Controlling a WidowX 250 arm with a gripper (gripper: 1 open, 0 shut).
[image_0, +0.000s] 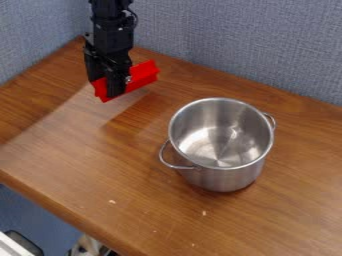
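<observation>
The black gripper (110, 70) reaches down from the top at the back left, shut on a red block (138, 76). The block lies horizontally at or just above the wooden table, partly hidden behind the gripper's fingers; whether it touches the surface I cannot tell. A steel pot (221, 150) with two wire handles stands on the right half of the table, apart from the block.
The wooden table (94, 150) is bare across the left, front and far right. Grey padded walls (241, 40) stand behind it and at the left. Its front left edge drops to a lower floor with small objects at the bottom left.
</observation>
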